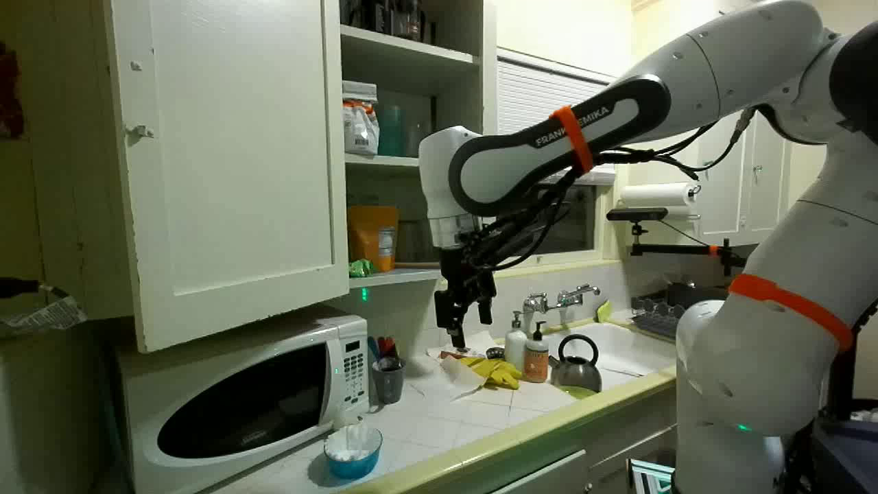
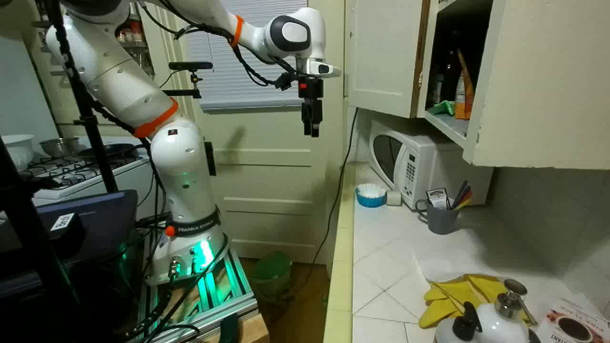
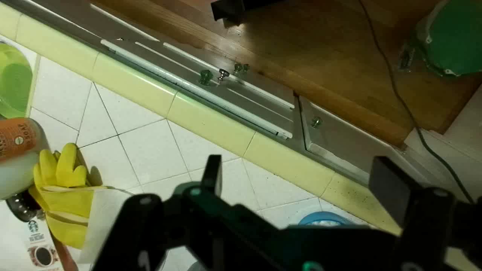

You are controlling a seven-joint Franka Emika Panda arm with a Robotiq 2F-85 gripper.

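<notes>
High above the counter hangs my gripper, its fingers spread wide with nothing between them; the exterior views show it [image 1: 470, 325] [image 2: 311, 128] pointing down. Below, a blue bowl [image 1: 352, 453] with white contents stands by the microwave [image 1: 255, 395]; in the wrist view only part of the bowl's rim [image 3: 323, 218] shows past my gripper. Yellow rubber gloves [image 3: 65, 194] lie on white paper beside the soap bottles [image 1: 536, 355]. A grey mug [image 2: 441, 220] holding several utensils stands near the microwave.
An open cabinet door [image 1: 239, 148] juts out over the microwave, beside shelves with an orange pouch [image 1: 374, 234]. A kettle [image 1: 576, 370] stands by the sink [image 1: 634, 350]. The middle of the tiled counter [image 2: 377, 274] is clear, with a yellow edge [image 3: 208, 122] along its front.
</notes>
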